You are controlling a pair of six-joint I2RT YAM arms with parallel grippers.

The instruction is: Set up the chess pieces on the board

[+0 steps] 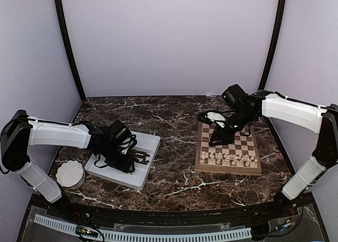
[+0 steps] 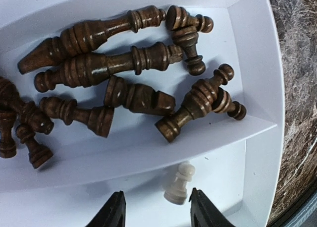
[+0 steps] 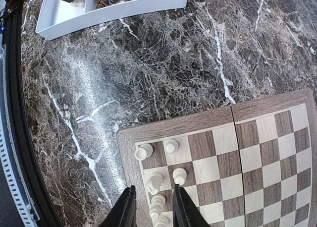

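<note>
My left gripper is open, low over the white tray (image 2: 257, 177); a white pawn (image 2: 178, 185) lies on its side in the tray's lower compartment, between the fingers, nearer the right one. Dark brown pieces (image 2: 99, 68) lie in the upper compartment. The chessboard (image 3: 257, 157) carries several white pieces (image 3: 172, 145), standing along its near edge in the top view. My right gripper is open above the board, with no piece seen held in it.
A white round container (image 1: 70, 173) sits at the table's left front. The marble table (image 1: 174, 147) is clear between tray and board. Walls border both sides and the back.
</note>
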